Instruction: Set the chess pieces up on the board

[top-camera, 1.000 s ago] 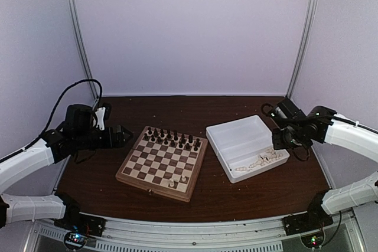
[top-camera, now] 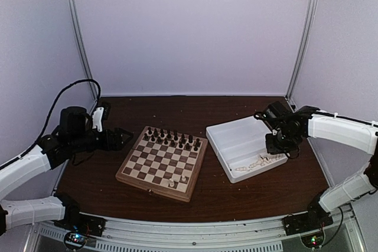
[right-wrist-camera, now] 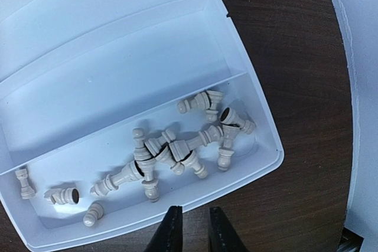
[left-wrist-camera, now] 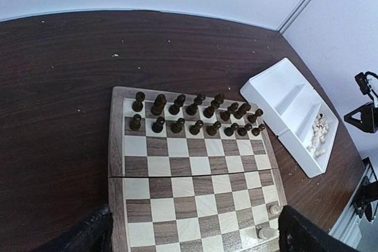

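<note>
Dark pieces stand in two rows at the back of the chessboard (top-camera: pixel 156 166); two white pieces (left-wrist-camera: pixel 266 233) stand at its near right. Several white pieces (right-wrist-camera: pixel 130 175) lie jumbled in one compartment of the white tray (top-camera: pixel 233 134). My left gripper hovers left of and over the board, open, fingers wide apart. My right gripper is over the tray's right part; its fingertips show apart at the tray's edge in the right wrist view, with nothing visible between them, though whether it grips anything below view is unclear.
The brown table (top-camera: pixel 130 110) is clear behind the board and along the front. The tray sits right of the board, near the right wall (right-wrist-camera: pixel 360 87). Its other compartments are empty.
My right arm has moved a little left and toward the front over the tray. My left arm has shifted only slightly. The board and tray look unchanged.
</note>
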